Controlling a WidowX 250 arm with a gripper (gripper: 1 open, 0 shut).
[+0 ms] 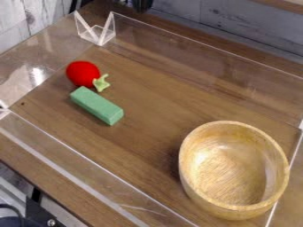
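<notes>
On the wooden table lie a red round object [83, 73] with a small pale-green stem-like piece beside it and a green rectangular block [96, 105]. A wooden bowl [233, 168] sits at the front right, with nothing inside. Only a small dark part of my gripper shows at the top edge, left of centre; its fingers are out of frame, so whether it is open or shut cannot be seen.
Clear plastic walls run round the work area, and a clear bracket [97, 32] stands at the back left corner. The middle and back right of the table [201, 80] are bare.
</notes>
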